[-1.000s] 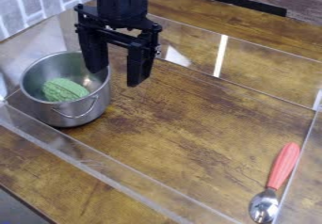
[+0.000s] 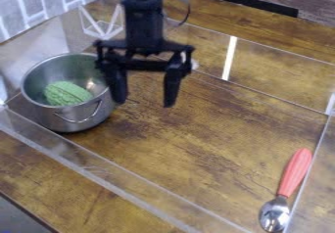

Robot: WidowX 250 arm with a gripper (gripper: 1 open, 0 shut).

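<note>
My black gripper (image 2: 144,85) is open above the wooden surface, just right of a steel pot (image 2: 81,114), slightly blurred, with nothing visible between its fingers. The pot holds a green, textured oblong object (image 2: 66,93). A scoop with a red handle (image 2: 293,174) and a metal head lies at the lower right.
A wooden work surface (image 2: 210,139) is framed by clear plastic edges, with a white strip (image 2: 229,59) toward the back. The middle and right of the surface are clear apart from the scoop.
The gripper has shifted and turned, its fingers still pointing down at the surface and now slightly lower. The pot, green object and scoop look unmoved.
</note>
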